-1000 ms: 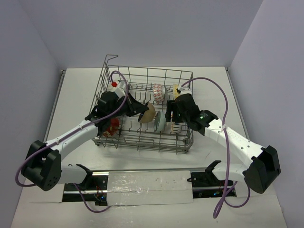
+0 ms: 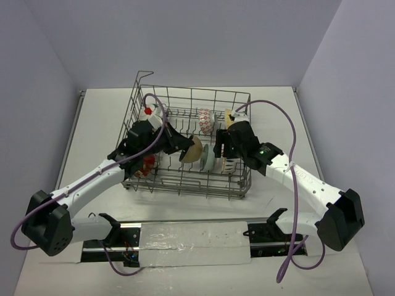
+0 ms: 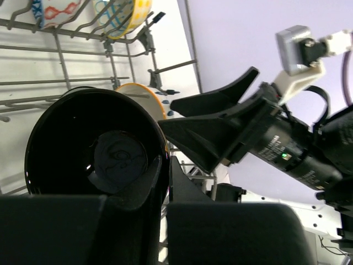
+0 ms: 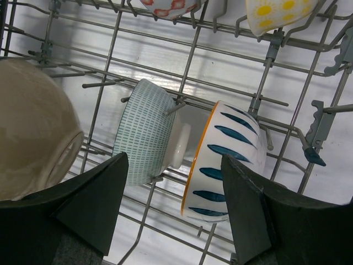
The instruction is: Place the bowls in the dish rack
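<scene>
A bowl, tan outside and black inside (image 2: pixel 194 150) (image 3: pixel 71 138) (image 4: pixel 33 132), stands on its side with my left gripper (image 2: pixel 186 143) shut on its rim. Just right of it, a pale green patterned bowl (image 4: pixel 144 132) (image 2: pixel 207 158) rests on edge in the dish rack (image 2: pixel 194 88). Beside that is a white bowl with blue leaf marks and an orange rim (image 4: pixel 226 154), also tilted on edge. Over these last two hangs my right gripper (image 2: pixel 223 143), part open. Whether its fingers touch the leaf-marked bowl cannot be told.
Behind, in the back row, are a red-patterned bowl (image 2: pixel 207 121) and a yellow-dotted bowl (image 4: pixel 278 14). A red bowl (image 2: pixel 146 164) sits at the rack's front left, under my left arm. Wire tines stand between the bowls. Bare table (image 2: pixel 284 123) lies right of the rack.
My left arm's elbow has shifted slightly down and left, while the tan bowl in its gripper has barely moved. The right arm looks the same in the top views.
</scene>
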